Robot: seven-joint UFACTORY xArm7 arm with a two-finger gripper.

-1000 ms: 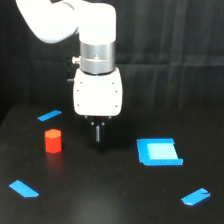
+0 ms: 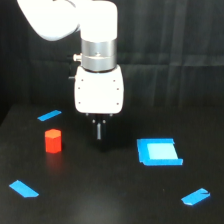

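A small red-orange block (image 2: 53, 141) stands on the dark table at the left. My gripper (image 2: 99, 136) points down to the right of the block, clear of it. Its fingers are dark against the dark background, so the gap between them is hard to make out. Nothing of a held object shows at the fingertips. To the right, a pale square (image 2: 161, 151) edged with blue tape lies flat on the table, with nothing on it.
Blue tape strips mark the table: one at the back left (image 2: 49, 115), one at the front left (image 2: 23, 188) and one at the front right (image 2: 195, 197). Between block and square the table is clear. A dark curtain hangs behind.
The arm has shifted very slightly to the right and a little up in the view. Block, square and tape strips have stayed where they were.
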